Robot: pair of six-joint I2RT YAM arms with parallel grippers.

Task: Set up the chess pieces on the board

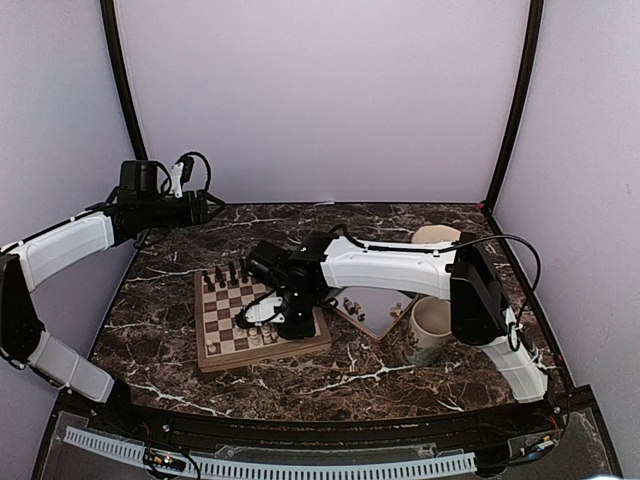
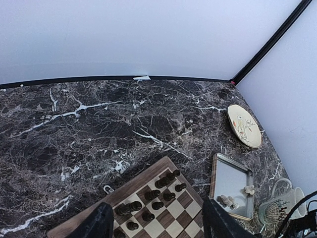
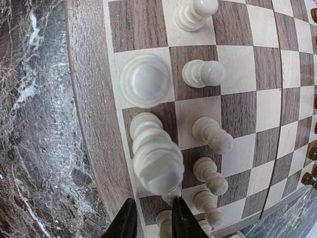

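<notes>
The chess board [image 1: 222, 325] lies on the table, dark pieces [image 2: 130, 208] along its far side and white pieces on its near side. In the right wrist view, a tall white piece [image 3: 157, 161] stands on the edge row, near another back-row piece [image 3: 145, 82] and a line of white pawns [image 3: 213, 134]. My right gripper is low over this row, its fingers apart; a white piece [image 3: 164, 220] shows in the gap by the right finger, not visibly gripped. My left gripper is open and empty, raised behind the board's left side.
Right of the board is a tray [image 2: 214, 176] holding several loose white pieces [image 2: 228, 201]. A mug [image 1: 430, 318] stands beside it, and a pale oval dish [image 2: 244, 126] lies farther back. Bare table spreads behind the board. My right arm hides the board's right part from above.
</notes>
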